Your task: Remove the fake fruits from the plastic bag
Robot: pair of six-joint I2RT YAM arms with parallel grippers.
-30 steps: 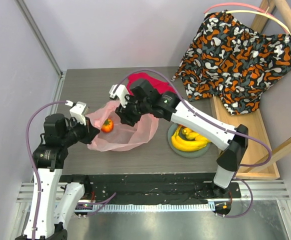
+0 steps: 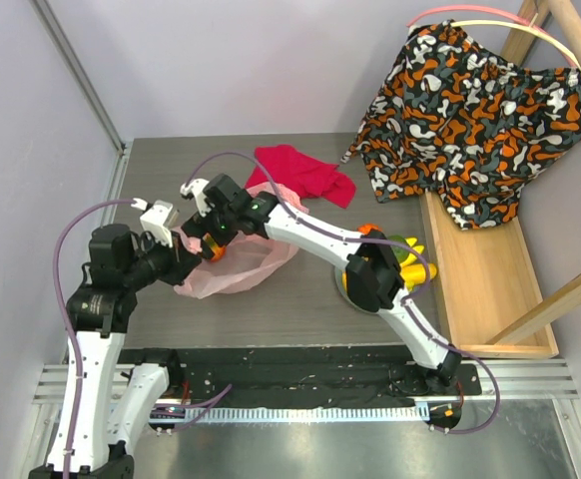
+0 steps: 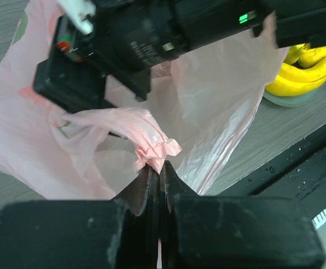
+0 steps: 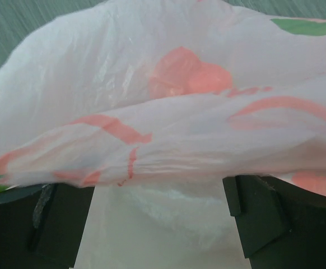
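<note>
The pale pink plastic bag [image 2: 241, 283] lies spread on the table, its mouth gaping. My left gripper is shut on a bunched end of the bag's film. Inside the bag, an orange fruit [image 2: 216, 253] shows partly beneath my right gripper [image 2: 217, 239]. That gripper is open, its fingers [image 4: 37, 227] wide apart in the right wrist view. A printed fold of the bag crosses in front of them there, and no fruit is visible between them. Bananas [image 2: 417, 273] and other fruits rest on a round plate [image 2: 346, 296], partly hidden by the right arm.
A red cloth [image 2: 310, 178] lies behind the bag. On the right, camouflage-patterned fabric [image 2: 480, 120] hangs over a wooden frame [image 2: 500, 289]. Bare table [image 2: 310, 319] shows between bag and plate.
My right gripper has moved left and down over the orange fruit, which was in plain view before. The right arm now covers part of the plate. The left arm has stayed still.
</note>
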